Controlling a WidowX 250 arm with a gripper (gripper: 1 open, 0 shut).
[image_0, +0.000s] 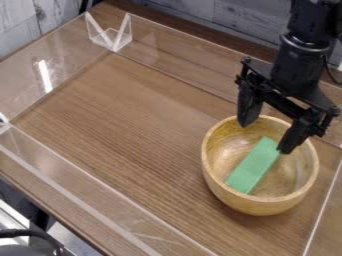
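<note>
A tan bowl sits on the wooden table at the right, with a green rectangular block lying in it. My black gripper hangs over the bowl's back rim, above the block, open with its two dark fingers spread apart. Nothing shows held between them.
A clear plastic corner piece stands at the back left near the table edge. The wooden table is clear across its middle and left. Black cables lie at the lower left corner.
</note>
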